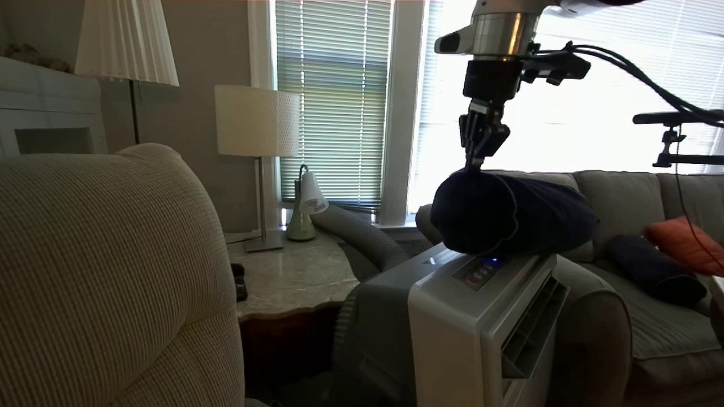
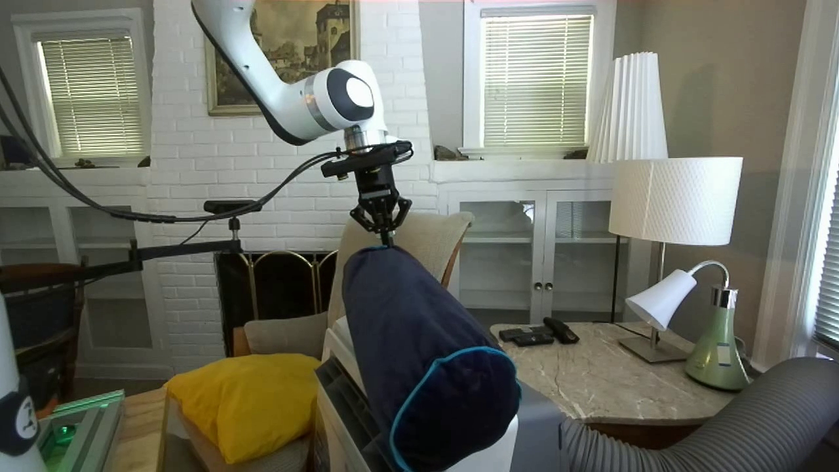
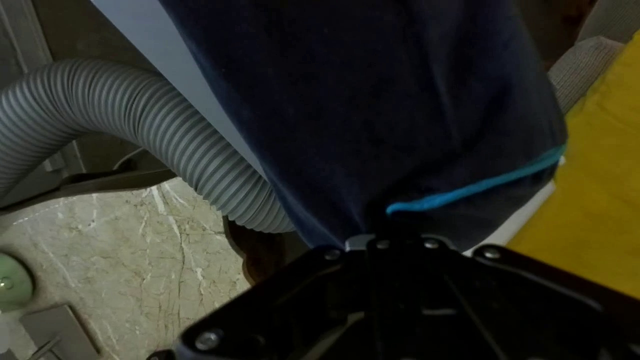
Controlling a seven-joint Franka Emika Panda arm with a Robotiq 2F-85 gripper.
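A dark navy bolster pillow (image 2: 425, 330) with bright blue piping lies over the top of the white and grey portable air conditioner (image 1: 448, 325). My gripper (image 1: 473, 165) points straight down, shut on the fabric at one end of the bolster. In exterior view 2 the gripper (image 2: 387, 242) meets the bolster at its far upper end. The wrist view has the navy cloth (image 3: 372, 108) running up to the fingers, close to the piping; the fingertips themselves are mostly hidden in dark folds. Part of the air conditioner's control panel (image 1: 478, 268) shows under the bolster.
Beside the air conditioner stands a marble-topped table (image 2: 629, 377) with lamps and black devices. A grey ribbed hose (image 3: 144, 114) curves past it. A yellow pillow (image 2: 248, 397) lies on the other side. The couch (image 1: 651, 325) and a beige armchair (image 1: 115, 271) flank the unit.
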